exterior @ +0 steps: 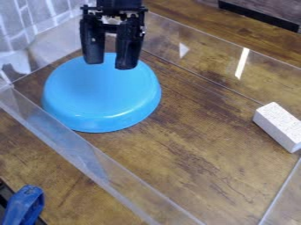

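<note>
My black gripper (112, 53) hangs at the top centre over a round blue disc (100, 98), its two dark fingers apart, open with nothing seen between them. The disc lies on a brown wooden floor inside a clear-walled area; its back part is partly hidden by the gripper.
A white speckled block (280, 127) lies at the right. A blue object (21, 209) sits at the lower left corner outside the clear wall. Transparent walls (118, 176) cross diagonally. The wooden floor between the disc and the block is clear.
</note>
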